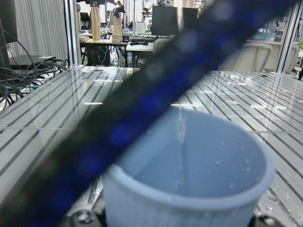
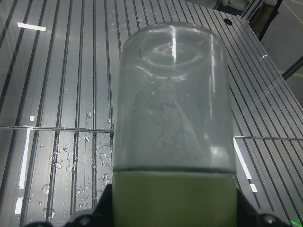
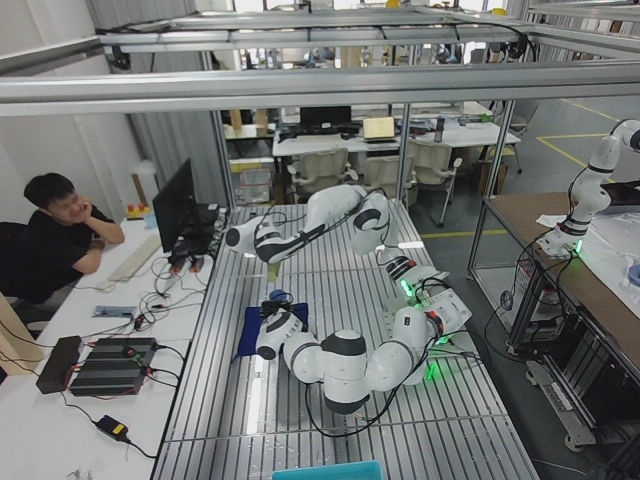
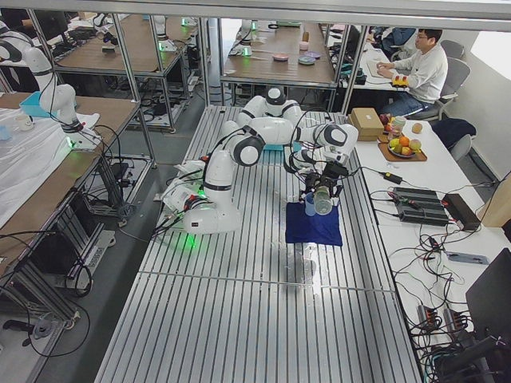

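Observation:
A light blue cup (image 1: 184,198) fills the bottom of the left wrist view, open end up with drops on its inner wall; my left gripper (image 3: 272,310) is at it over a dark blue cloth (image 4: 311,231), its fingers mostly hidden. A clear glass jar (image 2: 173,113) with a green band stands out in the right wrist view, held by my right gripper, and appears in the camera right view just to the right of the blue cup (image 4: 311,209). A blurred dark blue band crosses the left wrist view. The right gripper's fingertips are mostly hidden behind the jar.
The slotted metal table (image 4: 215,319) is clear toward the camera right view's near side, with water puddles in the right wrist view. A turquoise bin (image 3: 327,472) is at one end. Monitor, cables and black boxes (image 4: 423,206) line the adjoining white desk.

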